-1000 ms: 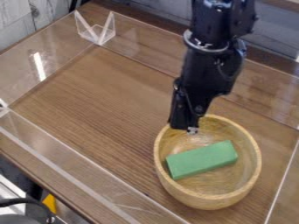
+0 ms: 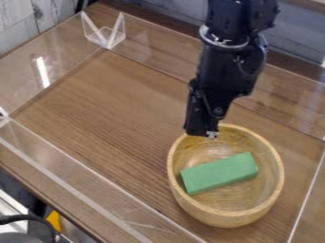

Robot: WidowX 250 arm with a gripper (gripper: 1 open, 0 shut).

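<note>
My gripper point(image 2: 203, 123), black, hangs over the back left rim of a round wooden bowl point(image 2: 191, 197). It looks shut, with nothing visible between its fingers. A green rectangular block point(image 2: 219, 173) lies inside the bowl, in front of and below the fingertips.
A small clear plastic piece point(image 2: 105, 30) stands at the back left. The wooden tabletop point(image 2: 95, 123) is clear to the left of the bowl. A dark object with yellow shows at the bottom left corner.
My gripper has risen slightly and shifted a little toward the back. The bowl and green block have not moved.
</note>
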